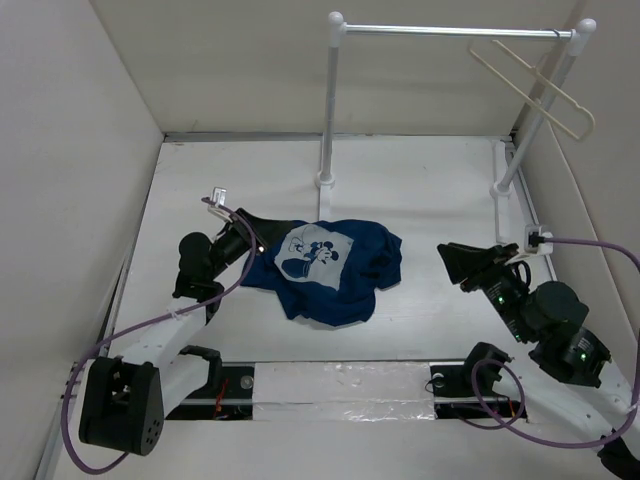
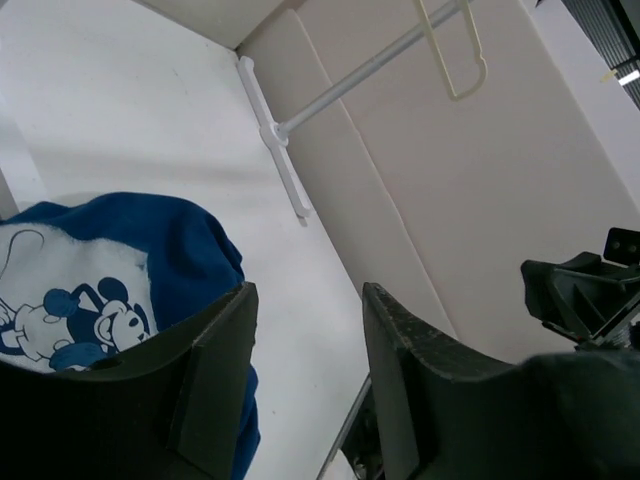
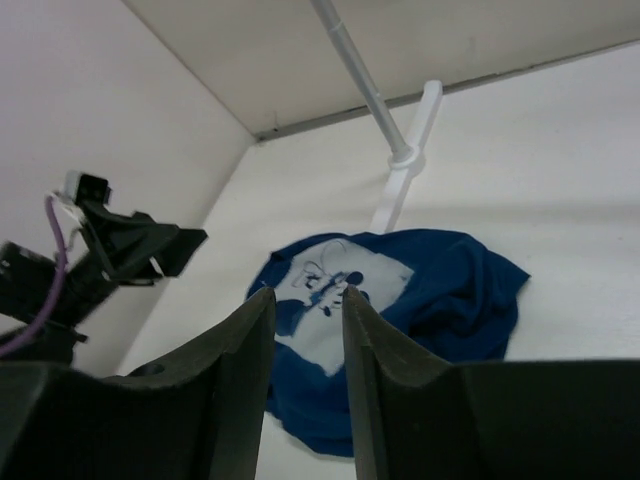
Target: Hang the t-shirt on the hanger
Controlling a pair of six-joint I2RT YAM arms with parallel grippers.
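Observation:
A navy t-shirt (image 1: 340, 290) with a white Mickey Mouse print lies crumpled on the white floor of the workspace, also visible in both wrist views. A cream hanger (image 1: 515, 85) hangs at the right end of the rail, high above the floor. My left gripper (image 1: 275, 230) is over the shirt's left side, open, with nothing held between its fingers in its wrist view. My right gripper (image 1: 460, 260) stands open to the right of the shirt, apart from it, empty as well.
A white rack with a top rail (image 1: 440, 29) and two posts on floor feet stands at the back. Walls enclose the sides and rear. Bare floor (image 1: 430, 180) lies behind and right of the shirt.

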